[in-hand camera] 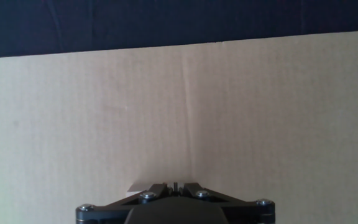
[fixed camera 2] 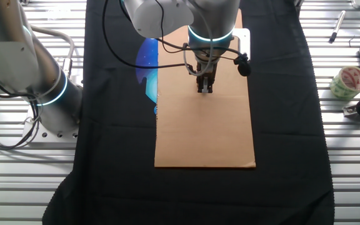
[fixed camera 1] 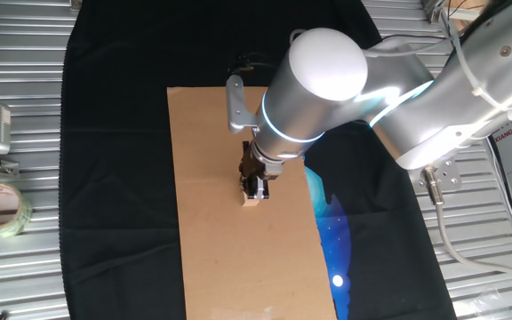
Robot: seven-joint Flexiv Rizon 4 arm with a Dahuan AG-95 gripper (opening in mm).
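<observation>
My gripper points down over a brown cardboard sheet (fixed camera 1: 225, 240). In the wrist view its fingers come together, with only a narrow gap at the tips, so it looks shut. A small pale wooden block (fixed camera 1: 251, 202) shows right at the fingertips in exterior view 1. The wrist view has a pale corner, apparently of this block (in-hand camera: 139, 186), poking out left of the fingers. Most of the block is hidden, and I cannot tell whether any of it is between the fingers. Exterior view 2 shows the gripper (fixed camera 2: 205, 91) over the sheet's upper half.
Black cloth (fixed camera 1: 118, 178) surrounds the cardboard. A blue printed shape (fixed camera 1: 332, 244) lies along one side of the sheet. A tape roll (fixed camera 1: 1, 210) sits away on the slatted metal table. Bare cardboard stretches away from the gripper, free of objects.
</observation>
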